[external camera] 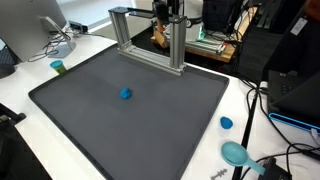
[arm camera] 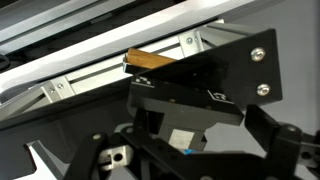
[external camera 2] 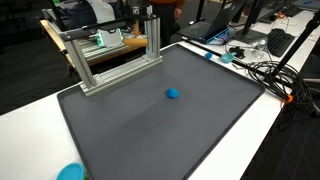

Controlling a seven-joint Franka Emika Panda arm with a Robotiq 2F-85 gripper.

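In the wrist view my gripper stands open, its fingers spread low in the picture. Just beyond it is a dark block-like piece (arm camera: 185, 103), in front of a black bar (arm camera: 222, 66) with bright bolts. Whether the fingers touch that piece I cannot tell. A wooden piece (arm camera: 150, 60) shows behind the bar; it also appears at the metal rack (external camera: 150, 55) in exterior view 1, as a tan piece (external camera: 158, 39). The arm reaches the rack from above, partly cut off by the picture's top. A small blue object (external camera: 125, 93) lies on the dark mat (external camera: 140, 135).
A blue-topped green cup (external camera: 58, 67) stands on the white table at the left. Off the mat on the right are a blue lid-like object (external camera: 226, 123) and a turquoise round object (external camera: 238, 156). Cables (external camera 2: 275, 82) lie beyond the mat. Most of the mat is clear.
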